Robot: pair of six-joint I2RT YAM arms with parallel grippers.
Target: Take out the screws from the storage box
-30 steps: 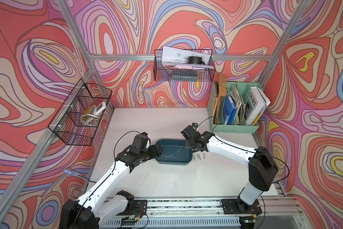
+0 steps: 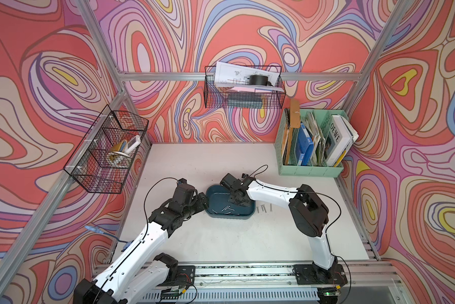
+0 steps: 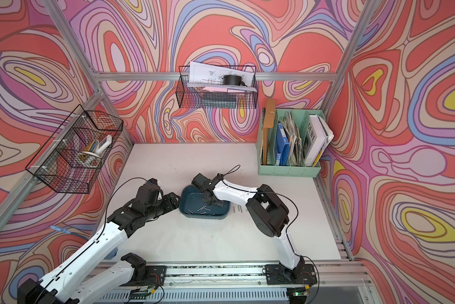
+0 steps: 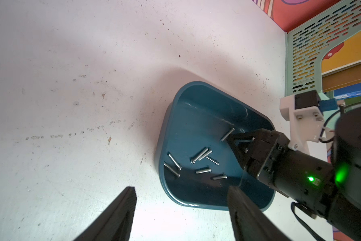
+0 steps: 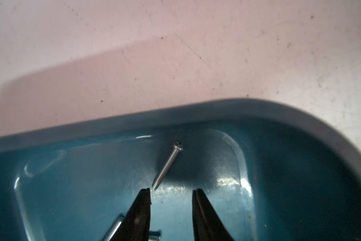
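The dark blue storage box (image 4: 204, 188) holds several metal screws (image 4: 203, 170) on its floor. My right gripper is down inside the box, open and empty, its fingertips just short of a lone screw (image 5: 166, 166) near the back wall. Out at the box's left side, my left gripper hangs over the table with its fingers apart and nothing between them. Several more screws (image 2: 264, 207) lie on the table just right of the box.
A green file holder (image 2: 308, 169) full of folders stands at the back right. Wire baskets (image 2: 105, 152) hang at left and back. The white table (image 2: 197, 157) is clear behind and in front of the box.
My right gripper has moved leftward into the box over the screws, its arm bending further. My left gripper has shifted slightly left, away from the box.
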